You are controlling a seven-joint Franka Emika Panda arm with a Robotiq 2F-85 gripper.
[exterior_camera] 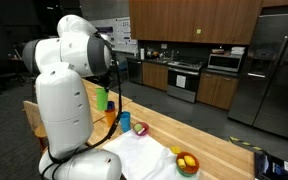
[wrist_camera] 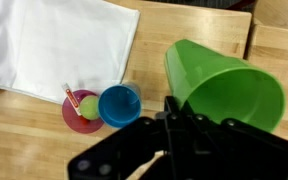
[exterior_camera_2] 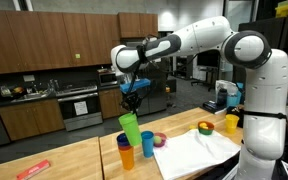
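Observation:
A green cup [wrist_camera: 224, 85] fills the right of the wrist view, its open mouth facing the camera. My gripper is shut on the cup's rim. In exterior view 2 the green cup [exterior_camera_2: 130, 129] hangs tilted beneath the arm, above or just behind an orange cup [exterior_camera_2: 127, 158]. The orange cup [exterior_camera: 110, 115] appears below the green cup [exterior_camera: 102, 98] in exterior view 1 too. Whether the two touch, I cannot tell. A blue cup [wrist_camera: 119, 104] stands on the table, left of the green one in the wrist view.
Beside the blue cup is a pink bowl [wrist_camera: 82, 112] with small items in it. A white cloth [wrist_camera: 64, 40] lies flat nearby. In exterior view 1, a red bowl [exterior_camera: 187, 164] holds yellow things. Bare table lies to its right.

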